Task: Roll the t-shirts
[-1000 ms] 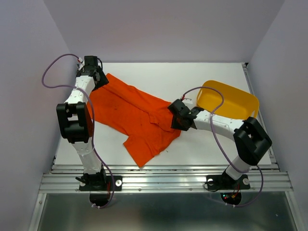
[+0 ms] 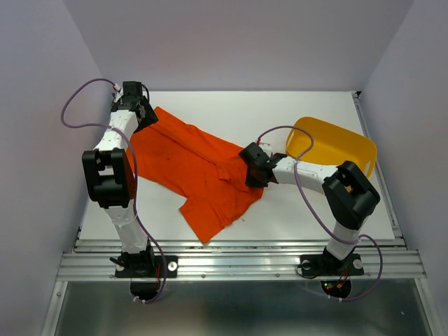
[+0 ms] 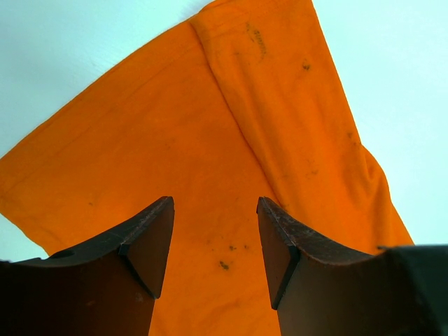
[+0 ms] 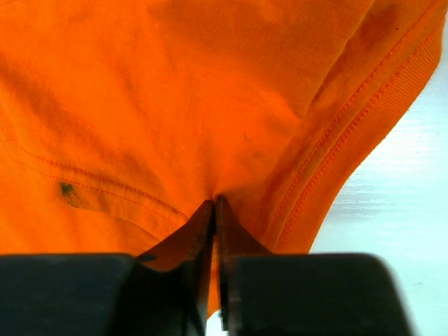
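An orange t-shirt (image 2: 203,164) lies spread over the white table, running diagonally from back left to front right. A folded strip (image 3: 280,91) runs along its far edge. Over the shirt's back left end, my left gripper stands open, its fingers wide apart with flat cloth beneath. At the shirt's right end is my right gripper. Its fingertips have come together on the fabric, and creases gather where they meet, beside a stitched hem (image 4: 329,133). How much cloth lies between them is hidden.
A yellow bin (image 2: 336,143) stands at the right, close behind the right arm. White table (image 2: 294,217) is bare in front of the right arm and along the back. A metal rail (image 2: 231,255) borders the front edge.
My right gripper has shifted slightly left, farther onto the shirt's right end. The left arm and the shirt look unmoved.
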